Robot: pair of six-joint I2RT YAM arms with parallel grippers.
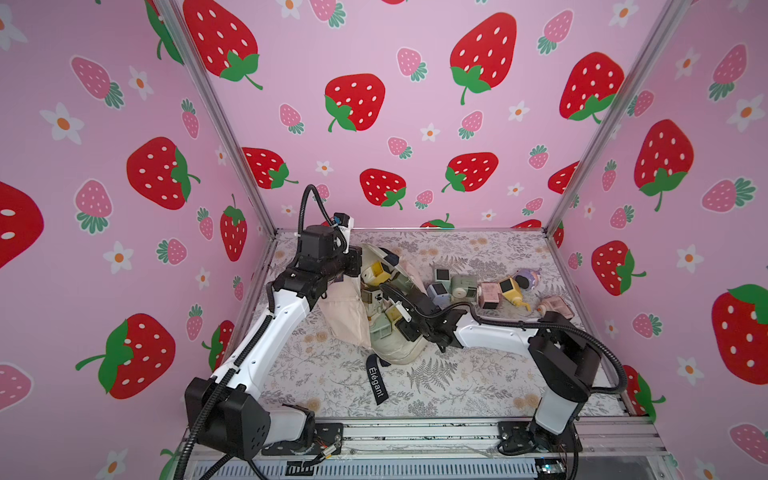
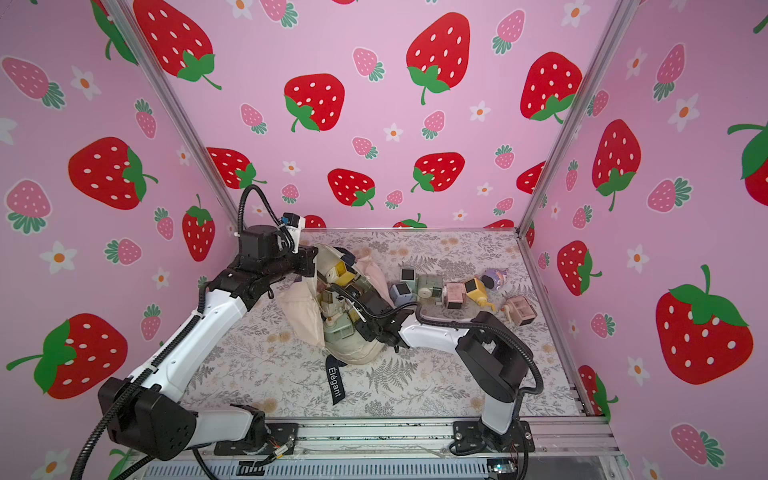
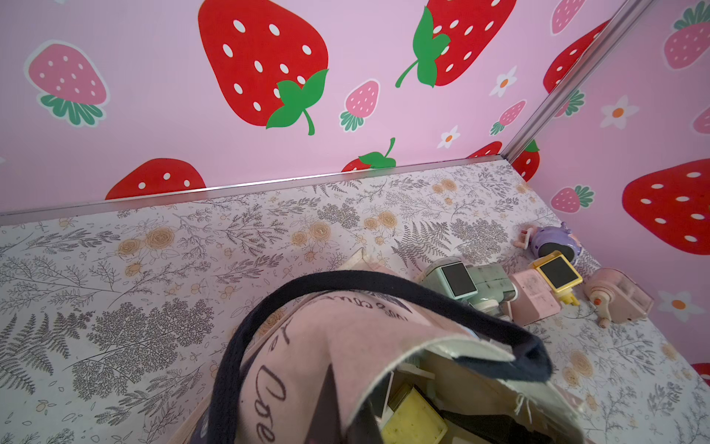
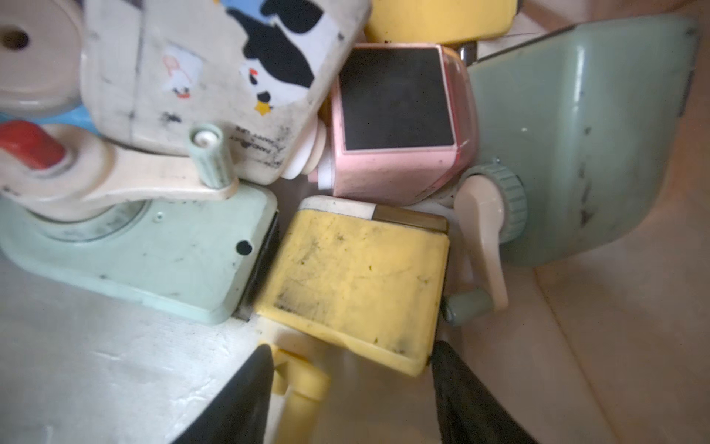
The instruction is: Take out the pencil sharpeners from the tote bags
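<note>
The cream tote bag [image 1: 344, 320] lies open with sharpeners inside. My right gripper is down in the bag, fingers apart either side of a yellow sharpener [image 4: 355, 281]; contact is unclear. Around it are mint [image 4: 125, 259], pink [image 4: 392, 111], sage [image 4: 577, 140] and cow-printed white [image 4: 207, 66] sharpeners. My left gripper [image 1: 352, 260] hangs over the bag's left rear side; its fingers are hard to make out, and its wrist view shows the pink fabric and dark strap [image 3: 355, 281].
Several sharpeners, including pink [image 3: 532, 296], yellow [image 3: 556, 271] and purple [image 3: 547, 236], rest on the table right of the bag, toward the right wall. The back table [image 3: 148, 251] has clear room.
</note>
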